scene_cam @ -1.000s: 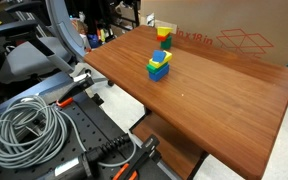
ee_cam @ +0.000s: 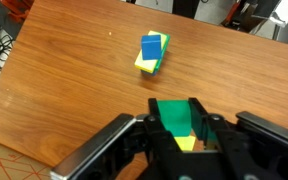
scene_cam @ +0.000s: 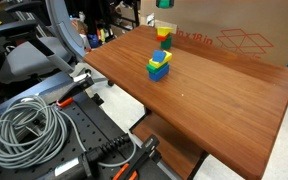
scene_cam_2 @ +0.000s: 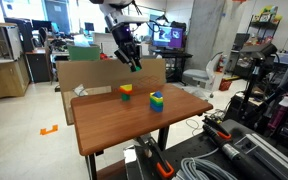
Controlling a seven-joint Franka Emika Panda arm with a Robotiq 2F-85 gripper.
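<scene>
A green block (ee_cam: 174, 115) is held between the fingers of my gripper, which is shut on it. In exterior view 1 the green block (scene_cam: 165, 3) shows at the top edge, above and apart from a stack with a yellow block (scene_cam: 164, 31) on top, red below it and green at the bottom. The wrist view shows part of that yellow block (ee_cam: 186, 143) beneath the held block; the rest of its stack is mostly hidden. A second stack of blue and yellow blocks (scene_cam: 159, 66) stands nearby on the table. In exterior view 2 my gripper (scene_cam_2: 136, 67) hangs over the yellow-topped stack.
The wooden table (scene_cam: 219, 95) has broad bare room around both stacks. A cardboard panel (scene_cam: 249, 25) stands behind its far edge. Coiled grey cable (scene_cam: 29, 135) and black equipment lie off the near side.
The green block has come down into the top of exterior view 1, where it was out of sight one second ago. Both stacks have stayed in place.
</scene>
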